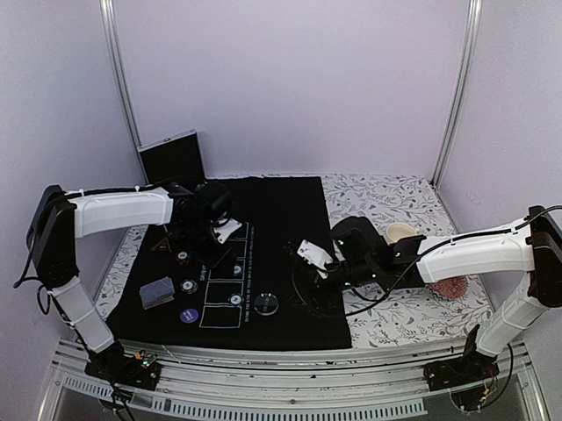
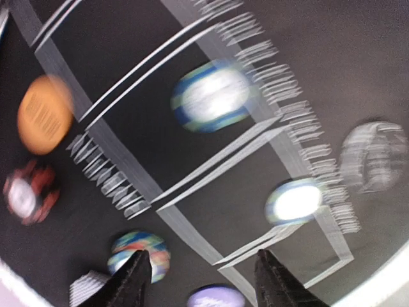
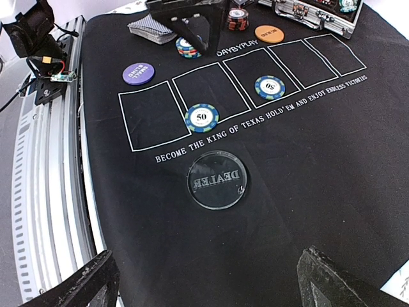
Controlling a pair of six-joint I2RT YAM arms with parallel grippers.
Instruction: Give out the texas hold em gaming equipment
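Observation:
Two blue-rimmed "50" chips lie in card boxes printed on the black mat: one chip (image 3: 201, 118) near the DEALER disc (image 3: 217, 180), another chip (image 3: 270, 87) farther up. A purple SMALL BLIND disc (image 3: 138, 73) and an orange blind disc (image 3: 269, 34) lie outside the boxes. Past them stand a blue chip stack (image 3: 188, 47), a red chip stack (image 3: 238, 19) and the card deck (image 1: 158, 292). Above the mat my left gripper is open, nothing between its fingers; its wrist view is blurred. My right gripper stands open and empty near the DEALER disc.
Behind the left arm, an open chip case (image 1: 171, 158) stands at the mat's back left corner. A cream cup (image 1: 400, 231) and a reddish round object (image 1: 451, 288) are on the patterned cloth at right. The mat's right half is mostly clear.

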